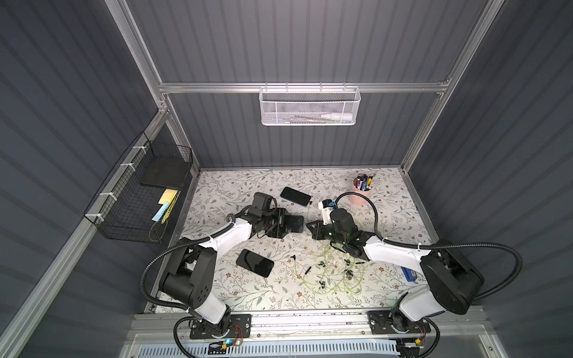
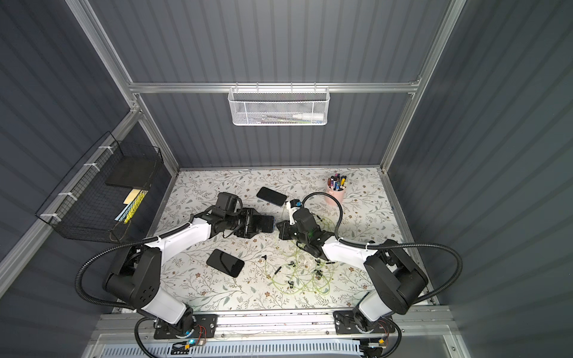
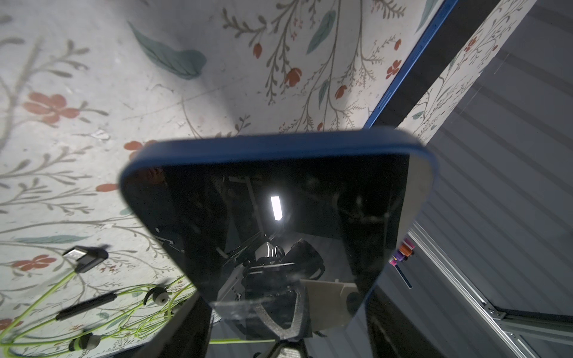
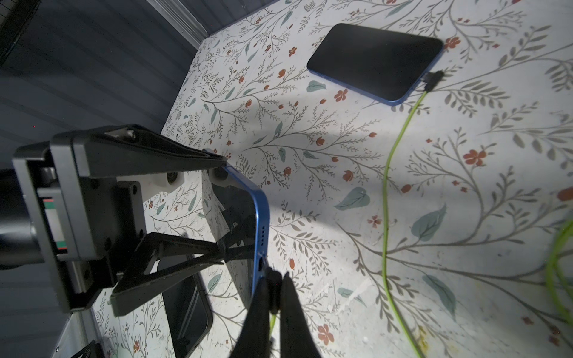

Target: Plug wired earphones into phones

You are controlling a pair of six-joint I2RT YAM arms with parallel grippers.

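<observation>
Held up off the table is a blue-edged phone, its dark screen (image 3: 286, 208) filling much of the left wrist view. My left gripper (image 1: 285, 223) is shut on its sides. My right gripper is shut on a small black plug (image 4: 272, 277) at the phone's lower end edge, by the port; whether the plug is inside cannot be told. A bit of green cord hangs below it. A second phone (image 4: 376, 62) lies at the back, with a green-corded black plug (image 4: 436, 79) at its end, some metal showing. A third phone (image 1: 255, 262) lies front left.
Tangled green earphones (image 1: 331, 277) with loose black ends spread over the front right of the table. At the back right stands a pink pen cup (image 1: 357, 198). A black wire basket (image 1: 131, 211) hangs on the left wall, a white one (image 1: 309, 112) at the back.
</observation>
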